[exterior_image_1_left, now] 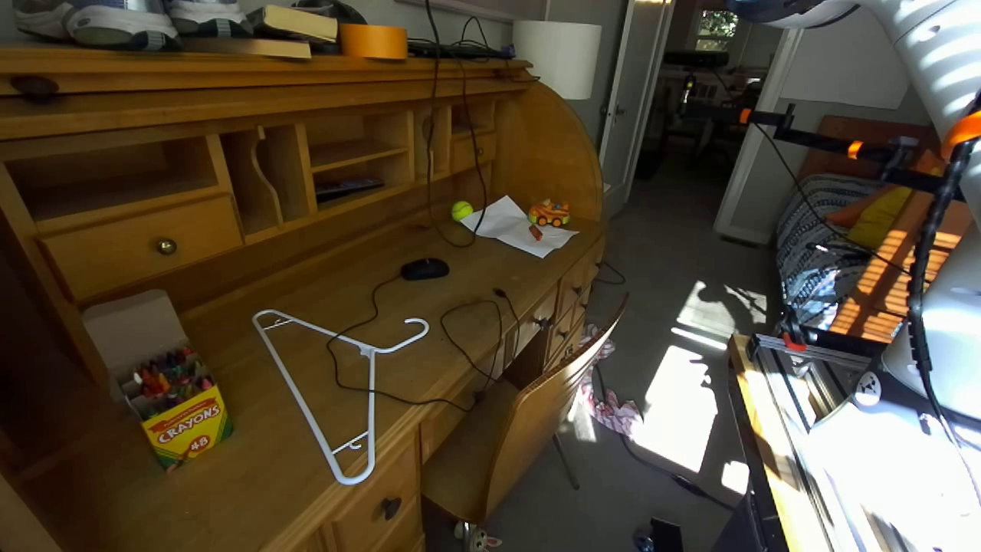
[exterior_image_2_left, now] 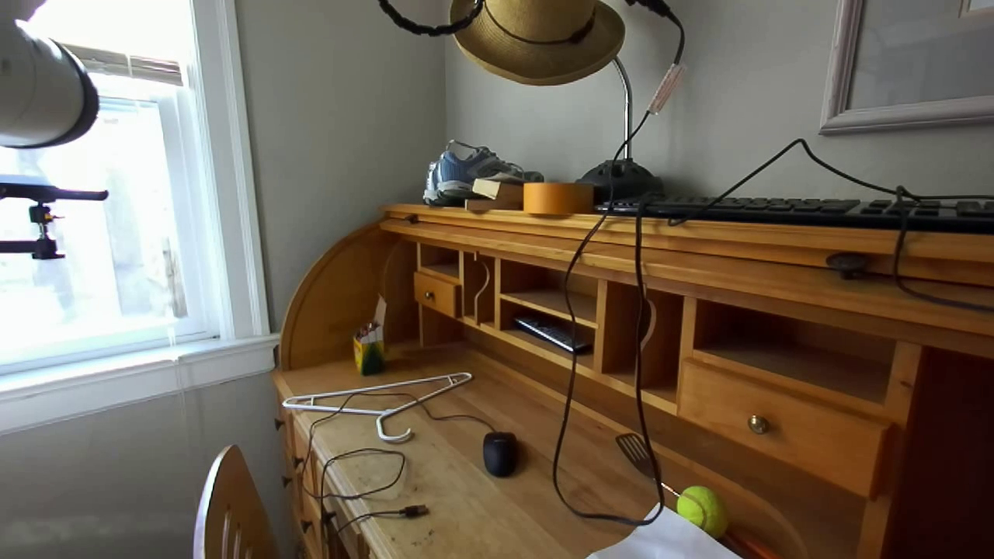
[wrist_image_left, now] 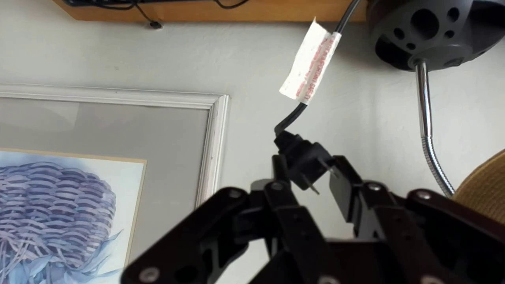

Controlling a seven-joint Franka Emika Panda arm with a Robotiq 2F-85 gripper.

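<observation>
A black two-prong power plug (wrist_image_left: 306,160) sits between the fingertips in the wrist view, its bare prongs pointing toward the palm side. My gripper is shut on this plug. The plug's black cord (wrist_image_left: 290,117) carries a white tag (wrist_image_left: 311,64) with red print. In exterior view 2 the tag (exterior_image_2_left: 666,88) hangs at the top, to the right of the straw hat, and the cord (exterior_image_2_left: 564,410) runs down in a long loop to the desk. The gripper's fingers lie outside both exterior views.
A lamp base (exterior_image_2_left: 620,177), an orange tape roll (exterior_image_2_left: 557,197) and a keyboard (exterior_image_2_left: 801,213) stand on the desk's top shelf. Close by are the straw hat (exterior_image_2_left: 540,37) and a framed picture (wrist_image_left: 213,142). Below lie a hanger (exterior_image_1_left: 372,395), mouse (exterior_image_1_left: 424,268) and crayon box (exterior_image_1_left: 188,425).
</observation>
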